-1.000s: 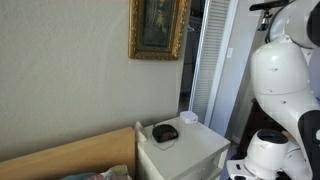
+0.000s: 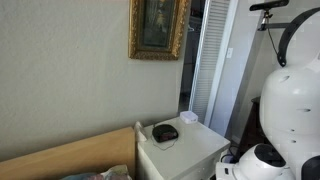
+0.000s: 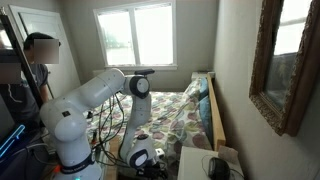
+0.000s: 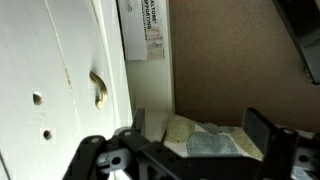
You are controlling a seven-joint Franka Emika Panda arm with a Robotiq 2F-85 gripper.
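My gripper is open in the wrist view, its black fingers (image 4: 98, 153) standing apart at the bottom with nothing held between them. Ahead and to the left is a white furniture front with a curved brass handle (image 4: 98, 90) and dark round holes. Beside it runs a white edge bearing a printed label (image 4: 143, 28). In exterior view 1 the white nightstand (image 2: 172, 158) stands against the wall, and the arm's white wrist (image 2: 262, 163) is low at its right. Most of the gripper is cut off or hidden in the exterior views.
A black device (image 2: 165, 133) and a small white box (image 2: 188, 117) rest on the nightstand top. The bed (image 3: 178, 100) with patterned covers lies alongside. A brown flat surface (image 4: 225, 60) fills the wrist view's middle, with patterned cloth (image 4: 210, 143) at the bottom.
In exterior view 1 the arm's upper links have come lower and fill more of the right side. The wrist has dropped slightly. Objects on the nightstand have not moved.
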